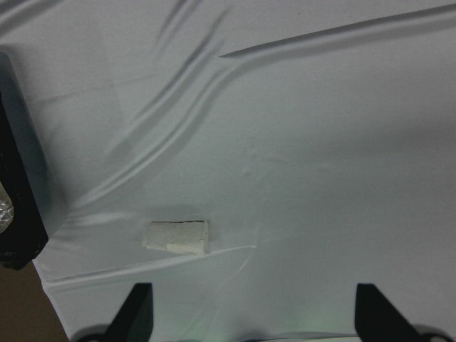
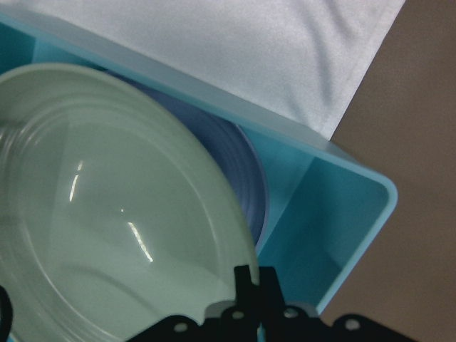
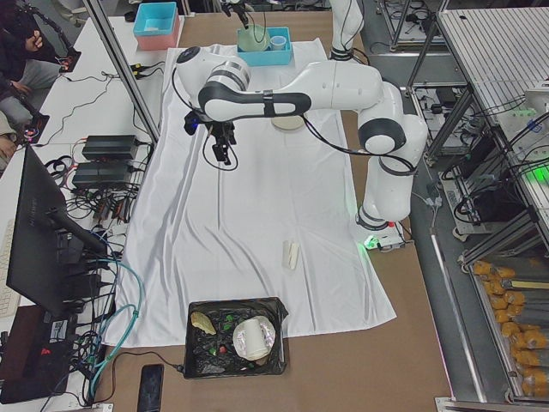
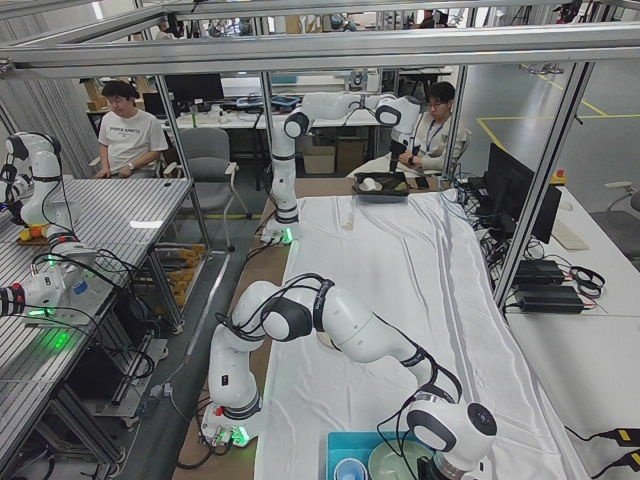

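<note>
My left gripper (image 3: 222, 146) is raised over the white cloth (image 3: 240, 223); in the left wrist view its fingers (image 1: 132, 313) stand wide apart, open, with a small pale strip (image 1: 176, 236) on the cloth below. My right gripper is shut on the rim of a pale green plate (image 2: 114, 192), which is over a blue bin (image 2: 335, 228) holding a blue plate (image 2: 242, 178) and, in the camera left view, a light cup (image 3: 276, 43).
A black tray (image 3: 197, 360) with several items lies at the near edge. A round cream board (image 3: 288, 124) is partly behind the left arm. The middle of the cloth is clear. A monitor and cables line the left side.
</note>
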